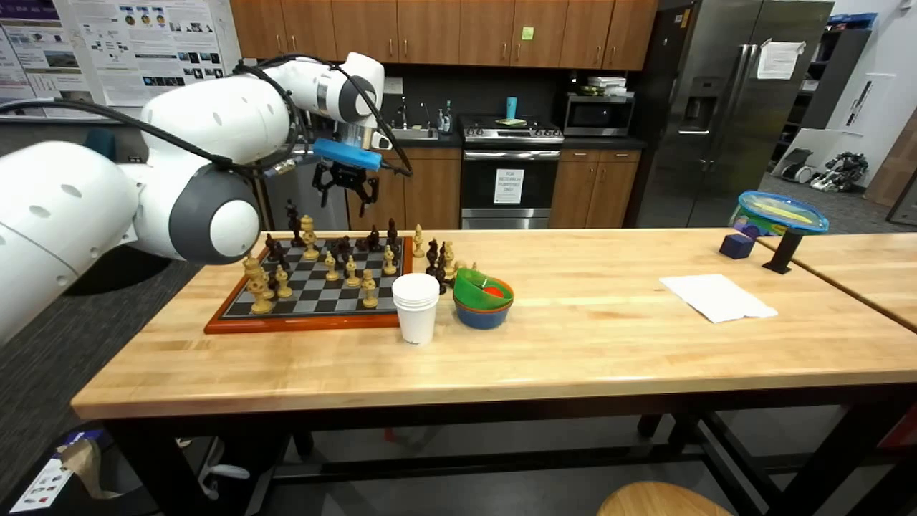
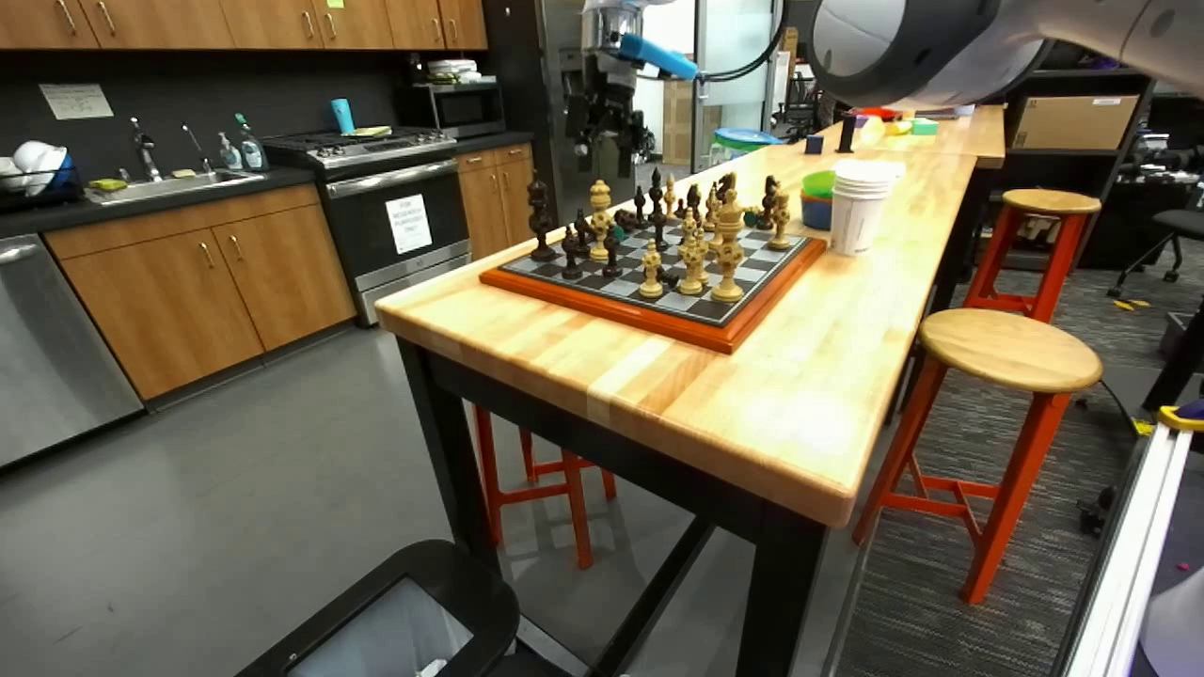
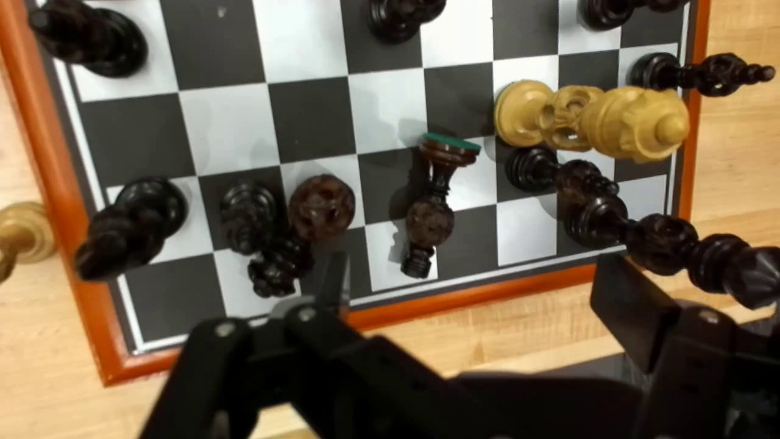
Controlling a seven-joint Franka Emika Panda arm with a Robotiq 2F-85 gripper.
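My gripper hangs above the far side of the chessboard, clear of the pieces. Its fingers stand wide apart in the wrist view, with nothing held between them; one fingertip shows at right. Below and beyond the gap, a dark chess piece lies on its side, its green base exposed. To its left, a dark piece with a round pierced part appears tipped over as well, near an upright dark pawn. A tall pale piece stands to the right.
White stacked cups and a blue bowl holding a green one stand right of the board. Several chess pieces stand off the board's edge. Past the bowls, the table is clear up to a white paper.
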